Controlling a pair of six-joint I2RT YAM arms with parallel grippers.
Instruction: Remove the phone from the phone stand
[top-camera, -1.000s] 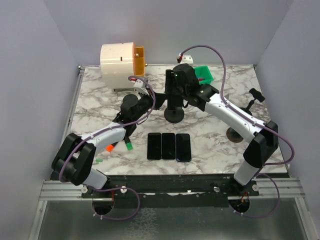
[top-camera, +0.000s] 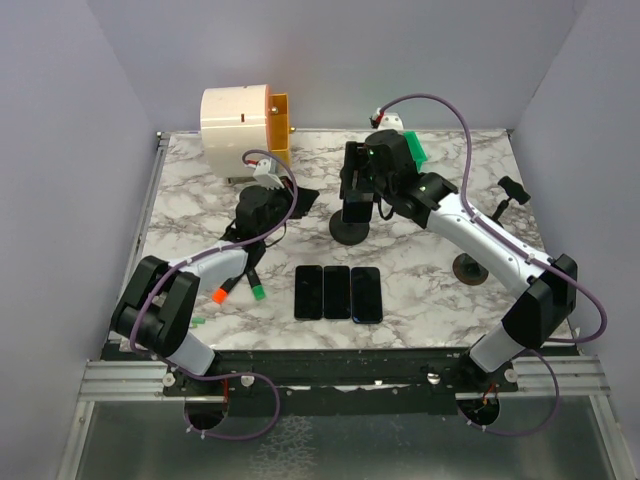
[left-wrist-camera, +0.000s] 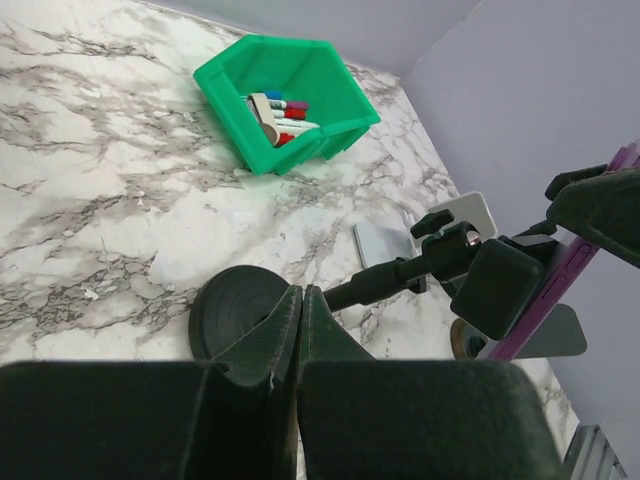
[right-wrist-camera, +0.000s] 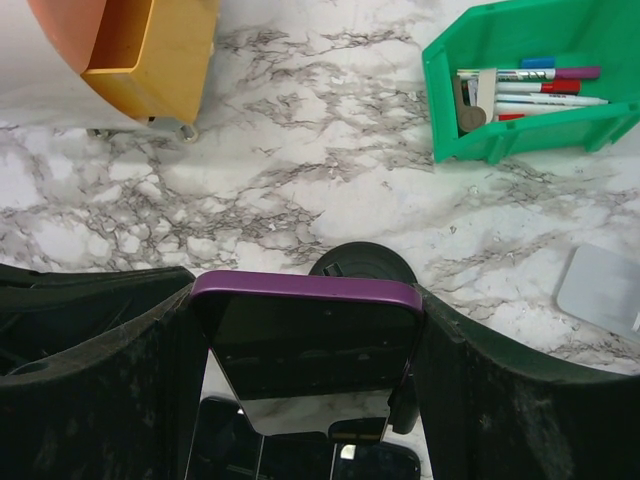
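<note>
The phone in a purple case sits between the fingers of my right gripper, which is shut on it. From above, the dark phone hangs over the round base of the phone stand. In the left wrist view, the purple edge of the phone is right against the black block at the end of the stand arm. Whether they still touch cannot be told. My left gripper is shut, with nothing visible between its tips, apart from the phone and to its left.
A green bin of markers stands at the back. A white drum with a yellow drawer is back left. Several dark phones lie in front. Another stand is on the right, and markers lie front left.
My left gripper has drawn back to the left, away from the phone. My right gripper and the phone have shifted slightly to the right, while the stand's base has stayed put.
</note>
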